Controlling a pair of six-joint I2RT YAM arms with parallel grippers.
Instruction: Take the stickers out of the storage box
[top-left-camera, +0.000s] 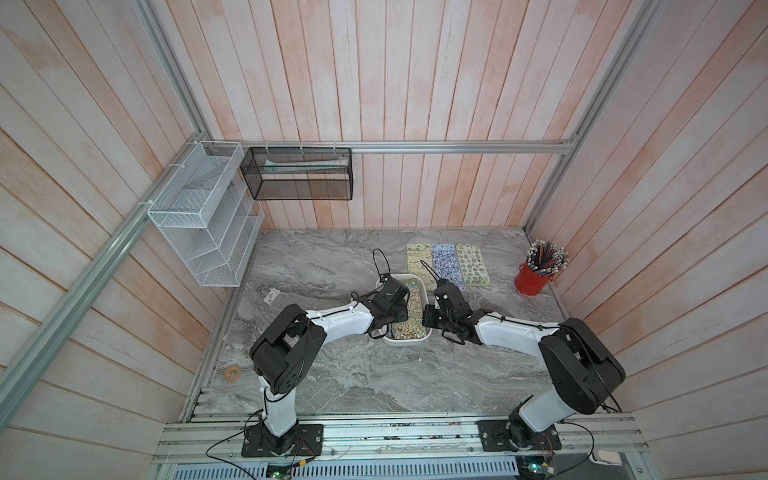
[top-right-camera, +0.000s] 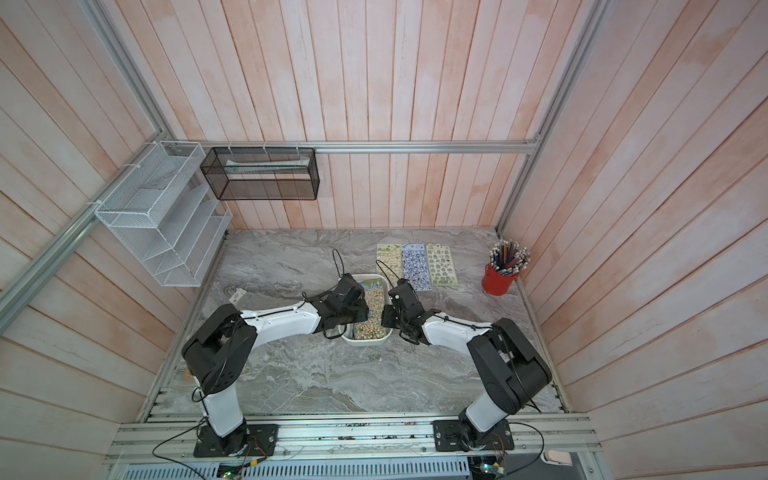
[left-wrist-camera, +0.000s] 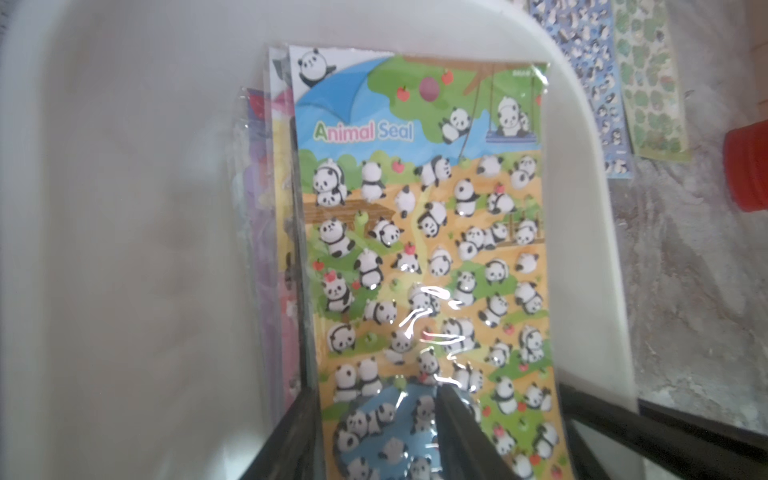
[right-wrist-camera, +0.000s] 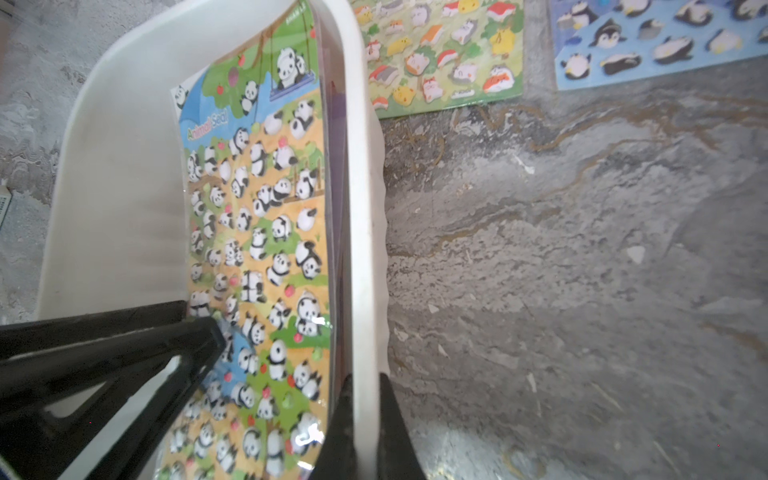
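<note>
The white storage box (top-left-camera: 426, 320) stands mid-table between both grippers. Inside, a panda sticker sheet (left-wrist-camera: 424, 240) lies uppermost, glossy and reading "Animal Seal", with more sheets (left-wrist-camera: 272, 264) showing along its left edge. My left gripper is open over the lower part of the panda sheet, one finger near the sheet's left edge; contact with it cannot be made out. At the box's right side wall, my right gripper is shut on the rim (right-wrist-camera: 364, 264). Three sticker sheets, yellowish (top-left-camera: 418, 260), blue (top-left-camera: 446, 262) and green (top-left-camera: 473, 264), lie flat behind the box.
A red cup full of pens (top-left-camera: 531, 280) stands at the right. White mesh shelves (top-left-camera: 200, 216) and a black wire basket (top-left-camera: 297, 188) hang at the left and back. A small white item (top-left-camera: 272, 296) lies on the left. Bare marble shows in front of the box.
</note>
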